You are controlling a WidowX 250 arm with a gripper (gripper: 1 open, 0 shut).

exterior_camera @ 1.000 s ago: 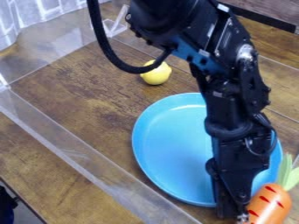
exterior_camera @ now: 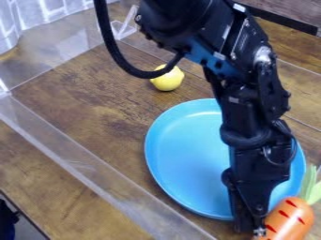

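My black gripper (exterior_camera: 251,221) reaches down over the right side of a blue plate (exterior_camera: 182,155), its fingertips at the plate's front right rim. An orange toy carrot (exterior_camera: 287,221) with pale green leaves lies just right of the fingertips, partly out of frame. The fingertips are dark and crowded against plate and carrot, so whether they are shut on either is unclear.
A yellow round object (exterior_camera: 167,79) sits on the wooden table (exterior_camera: 82,108) behind the plate. A clear plastic edge runs along the left and front. The table's middle left is bare.
The arm and gripper have shifted very slightly; the plate and carrot look almost unchanged.
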